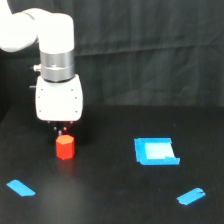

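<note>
A small red block [65,148] with an angular outline stands on the dark table at the left. Directly above it hangs my white arm's gripper [62,130], pointing down. Its fingers are dark and small against the black backdrop. A narrow dark gap seems to lie between them and the block's top, though contact cannot be ruled out. Whether the fingers are open or shut does not show.
A white square [158,151] edged with blue tape [140,150] lies right of centre. Blue tape strips mark the front left [20,188] and front right [191,196]. The table between the block and the square is clear.
</note>
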